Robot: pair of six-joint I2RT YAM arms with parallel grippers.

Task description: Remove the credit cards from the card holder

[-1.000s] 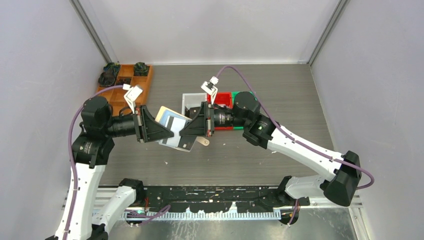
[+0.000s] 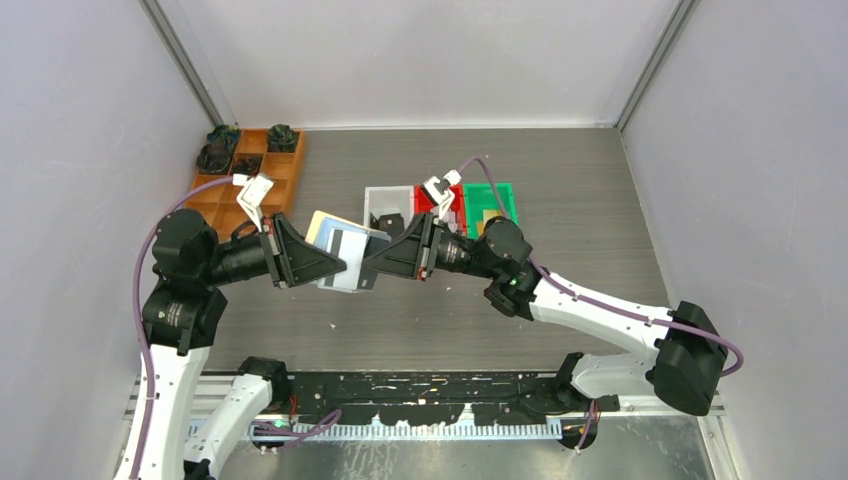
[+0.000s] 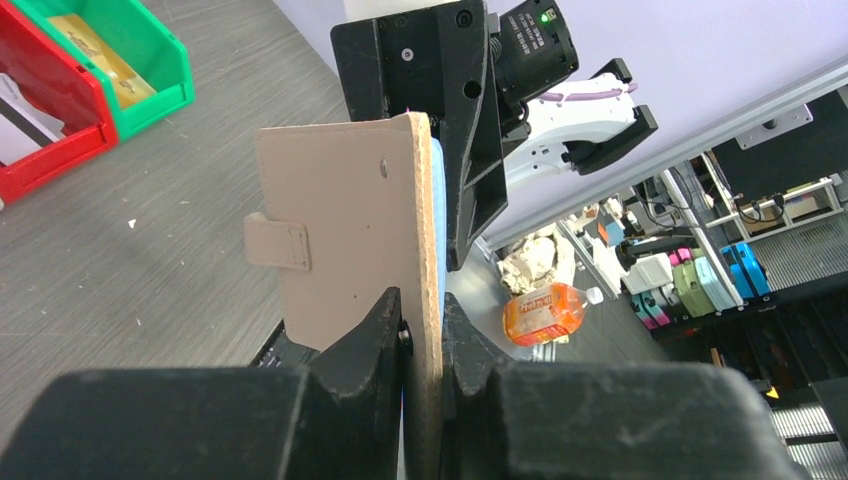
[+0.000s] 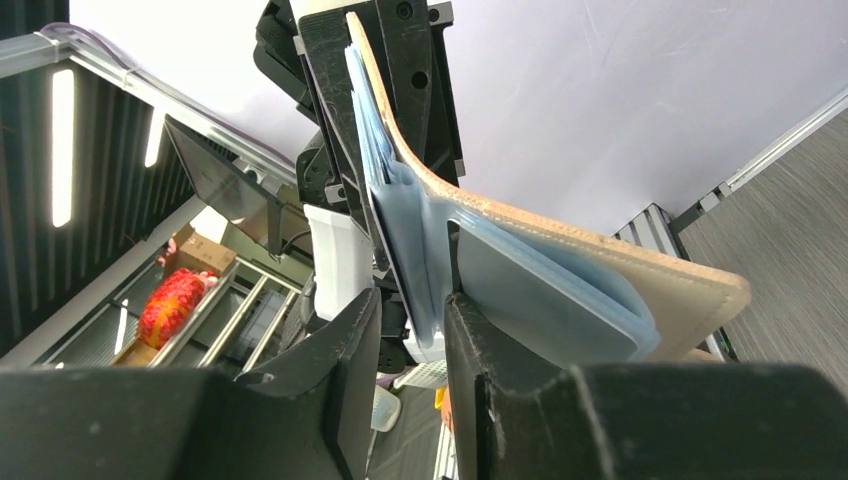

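Observation:
The tan card holder [image 3: 335,215] is up above the table between the two arms, its back and strap tab facing my left wrist view. My left gripper [image 2: 344,266] is shut on it. Clear bluish sleeves [image 4: 550,290] stand out from the tan cover [image 4: 695,295] in the right wrist view. From above, a pale card with a dark stripe [image 2: 351,248] shows in a sleeve. My right gripper is open at the holder's edge, with sleeve material between its parted fingertips. Whether any card lies between them too, I cannot tell.
Behind the arms stand a white bin [image 2: 388,193], a red bin [image 3: 60,150] and a green bin [image 2: 505,188]. An orange compartment tray [image 2: 290,165] is at the back left. The front of the table is mostly bare, with small scraps.
My right gripper has shifted slightly, and its wrist has swung toward the front. The holder's free right side is less spread, and its strap no longer shows from above. The left gripper barely moved.

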